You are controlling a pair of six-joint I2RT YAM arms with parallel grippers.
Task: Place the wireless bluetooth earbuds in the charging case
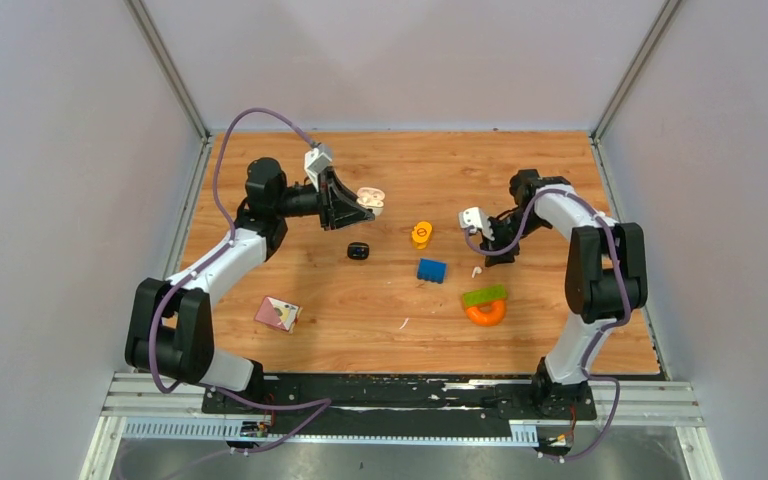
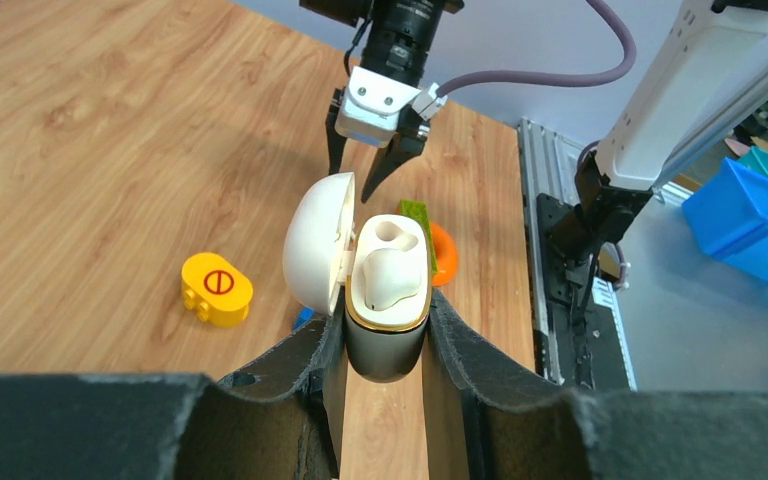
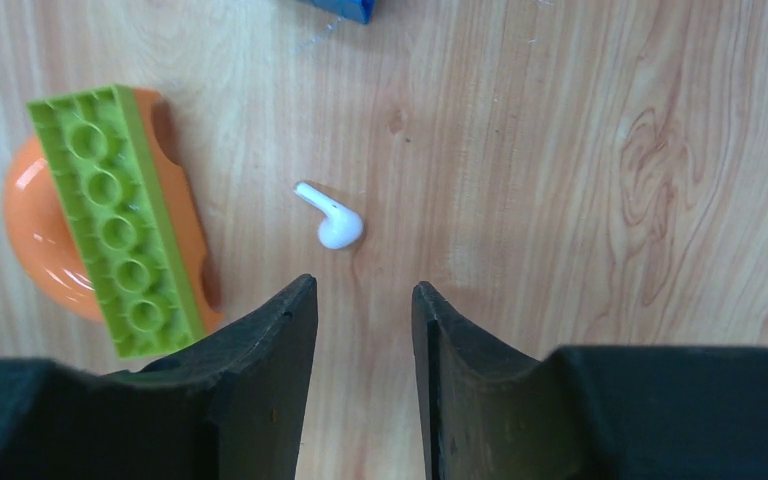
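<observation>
My left gripper (image 1: 355,208) is shut on the white charging case (image 1: 370,199), held upright with its lid open. In the left wrist view the case (image 2: 386,330) shows an earbud-shaped piece in one side of its top. A white earbud (image 3: 340,226) lies on the wood table (image 1: 380,330), just ahead of my right gripper, whose fingers are parted with nothing between them. The earbud (image 1: 477,271) is small in the top view.
A green block (image 3: 110,215) on an orange ring (image 3: 40,230) lies beside the earbud. A blue block (image 1: 432,269), yellow toy (image 1: 422,234), black case (image 1: 358,251) and card box (image 1: 277,312) are spread around.
</observation>
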